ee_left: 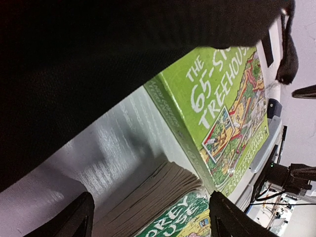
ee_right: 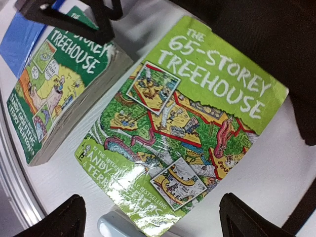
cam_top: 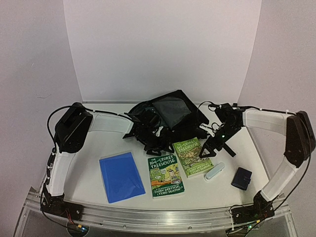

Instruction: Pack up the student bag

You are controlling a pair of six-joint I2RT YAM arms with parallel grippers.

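Observation:
The black bag (cam_top: 195,123) lies open at the back centre, partly covered by my left arm. Just in front of it, tilted, is the light-green 65-Storey book (cam_top: 193,157), lying flat. The dark-green 104-Storey book (cam_top: 166,176) lies to its left. My left gripper (cam_top: 160,149) hangs over the top edge of the dark-green book, open. In the left wrist view, that book's page edge (ee_left: 153,197) shows between the spread fingers. My right gripper (cam_top: 208,152) stands open above the light-green book's right side; its fingers (ee_right: 242,219) hold nothing.
A blue folder (cam_top: 122,177) lies at the left. A pale slim case (cam_top: 214,171) sits beside the light-green book's lower right corner, and a dark wallet-like item (cam_top: 241,178) lies farther right. The table is bare at the far left.

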